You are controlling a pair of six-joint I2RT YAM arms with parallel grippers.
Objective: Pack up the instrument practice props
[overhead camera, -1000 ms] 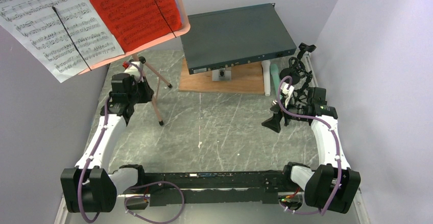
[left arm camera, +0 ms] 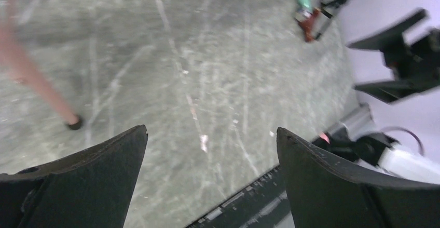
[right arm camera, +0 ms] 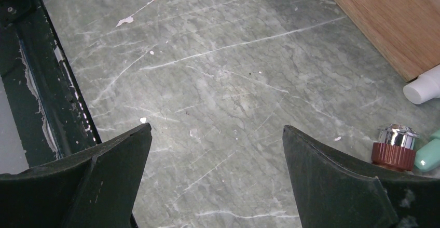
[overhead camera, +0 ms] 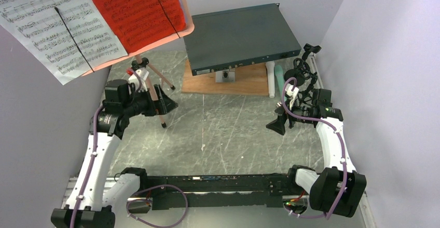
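A pink music stand (overhead camera: 184, 30) fills the top left of the top view, bearing white sheet music (overhead camera: 62, 28) and a red sheet (overhead camera: 136, 12), each under a black holding arm. Its tripod leg (left arm camera: 44, 85) rests on the floor. My left gripper (overhead camera: 174, 103) is open and empty beside the stand's legs. Over bare floor at the right, my right gripper (overhead camera: 275, 125) stands open with nothing between its fingers. At the lower right in its wrist view lies a microphone (right arm camera: 395, 147) with a silver and dark red end. A white microphone (overhead camera: 270, 79) lies beside the wooden board.
A dark keyboard-like box (overhead camera: 241, 36) stands raised above a wooden board (overhead camera: 200, 80) at the back. A black stand with coiled cable (overhead camera: 306, 69) leans near the right wall. The middle of the marbled floor is clear.
My left gripper has swung right and slightly down past the stand's legs, its arm shifting left at the base. The right arm has stayed put.
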